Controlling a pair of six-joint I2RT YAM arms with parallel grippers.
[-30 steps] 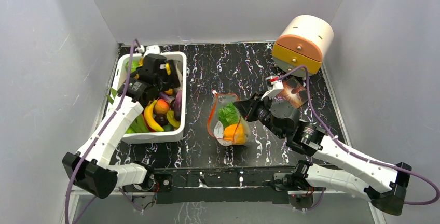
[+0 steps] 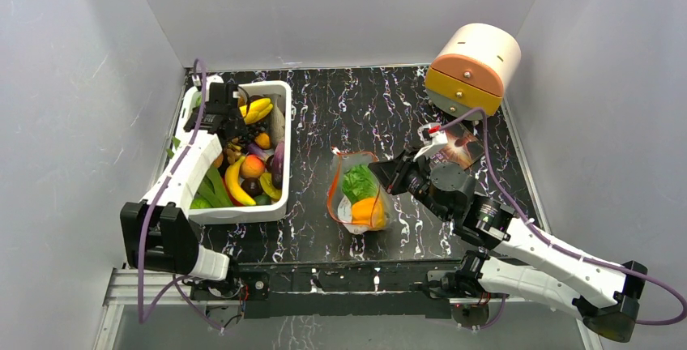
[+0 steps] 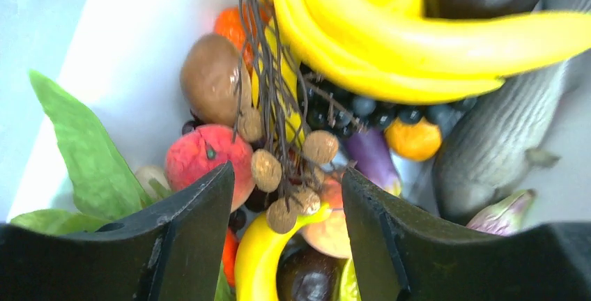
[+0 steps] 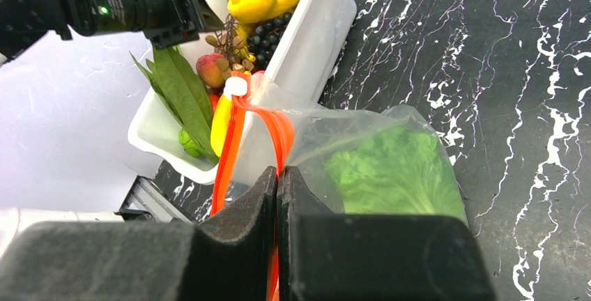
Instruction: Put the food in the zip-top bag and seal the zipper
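Note:
The clear zip top bag (image 2: 374, 204) with its orange zipper rim stands mid-table, holding a green leafy vegetable (image 2: 358, 183) and an orange-yellow food piece (image 2: 368, 211). My right gripper is shut on the orange zipper edge (image 4: 281, 137) of the bag. Over the white bin (image 2: 235, 215) of food hangs my left gripper, its fingers apart. Below and between those fingers lies a cluster of brown stems with round ends (image 3: 279, 134); no grip on it shows. Around it are bananas (image 3: 404, 43), a peach (image 3: 209, 158) and dark grapes (image 3: 362, 106).
A round-topped box with coloured drawers (image 2: 474, 66) stands at the back right, a printed card (image 2: 460, 146) before it. Between bin and bag the dark marbled table (image 2: 312, 123) is clear.
Over the bin, my left arm has shifted leftward, uncovering more of the bananas. The right gripper and the bag have moved only slightly.

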